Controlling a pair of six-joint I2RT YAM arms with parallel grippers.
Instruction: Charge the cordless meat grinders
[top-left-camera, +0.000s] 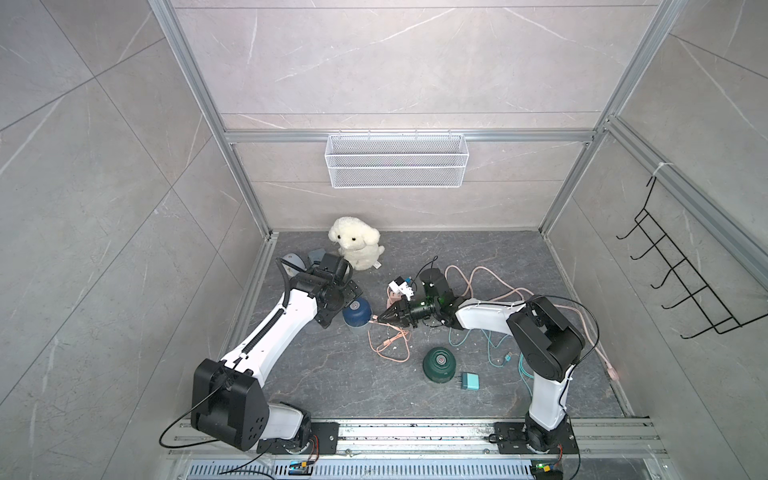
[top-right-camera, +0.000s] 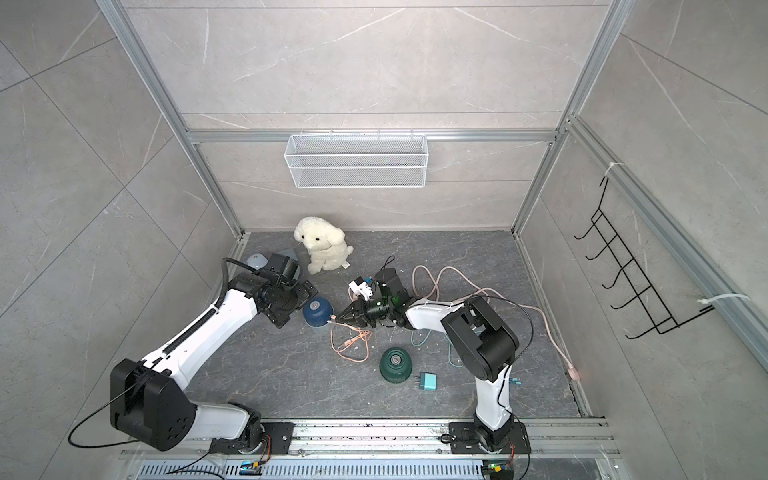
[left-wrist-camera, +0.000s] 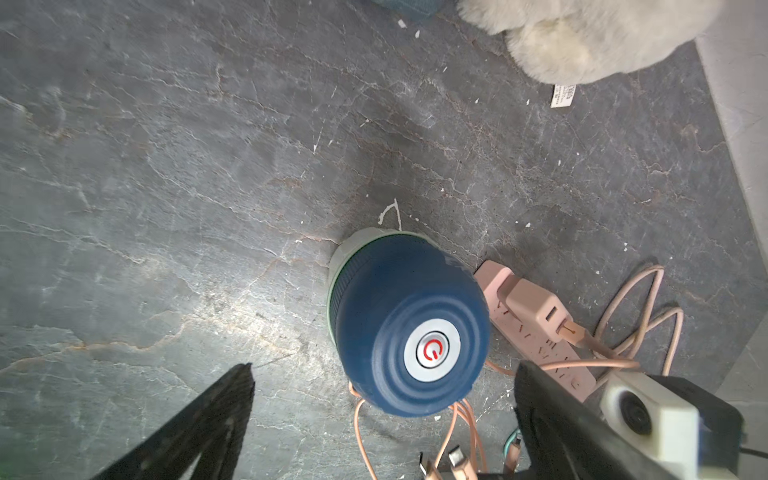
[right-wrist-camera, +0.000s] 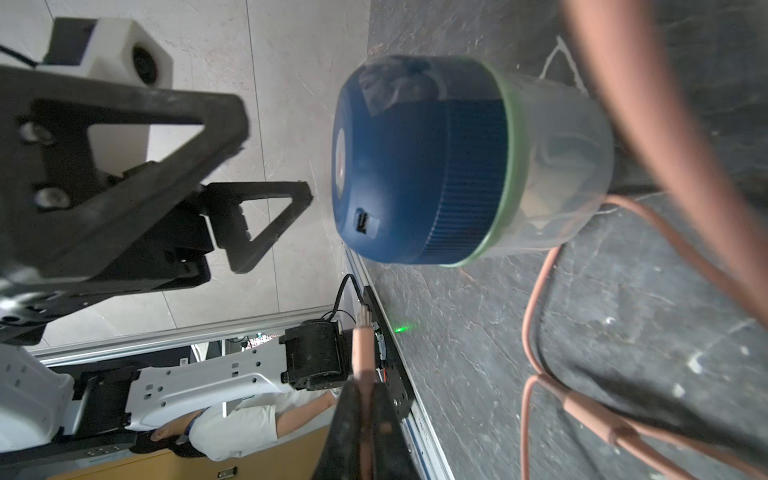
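Note:
The blue meat grinder stands upright on the floor, its power button up; its charging port (right-wrist-camera: 361, 221) faces my right arm in the right wrist view. My left gripper is open above the grinder, fingers (left-wrist-camera: 200, 424) spread wide to either side and apart from it. My right gripper is shut on a pink cable's plug (right-wrist-camera: 364, 348), whose silver tip sticks out past the fingers, clear of the port. Nearer the front stands a green grinder (top-left-camera: 439, 365).
A pink power strip (left-wrist-camera: 532, 336) with an adapter lies behind the right gripper. Pink cables (top-left-camera: 392, 345) trail over the floor near the blue grinder. A teal adapter (top-left-camera: 470, 381) lies beside the green grinder. At the back sits a white plush dog (top-left-camera: 357, 242).

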